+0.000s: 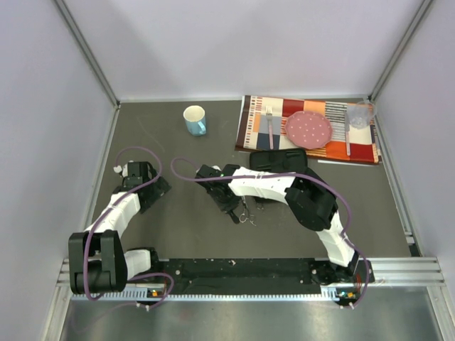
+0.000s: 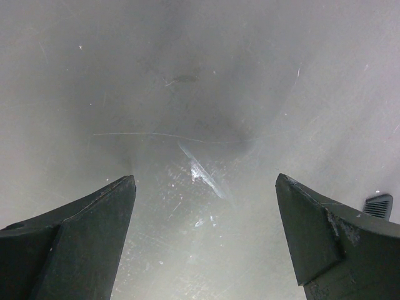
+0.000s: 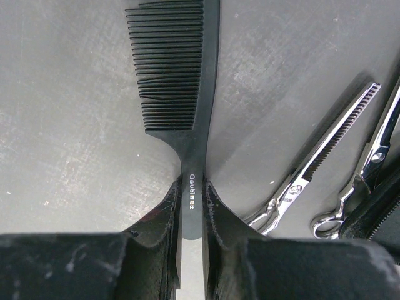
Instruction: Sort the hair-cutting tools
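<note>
A black comb [image 3: 199, 112] lies along the right wrist view, its teeth toward the left. My right gripper is shut on its handle. Just right of the comb are thinning scissors [image 3: 312, 159] with a toothed blade, and beyond them a second pair of scissors [image 3: 375, 153] beside a black zippered case [image 3: 378, 209]. From above, the open case [image 1: 277, 160] shows behind the right arm, and the comb's dark tip [image 1: 234, 217] pokes out below the gripper. My left gripper is open over bare table at the far left, nothing between its fingers.
A blue mug [image 1: 195, 120] stands at the back. At the back right, a patterned placemat [image 1: 249, 131] carries a fork [image 1: 270, 128], a pink plate [image 1: 308, 129], a knife [image 1: 347, 133] and a clear glass [image 1: 360, 114]. The table between the arms is mostly clear.
</note>
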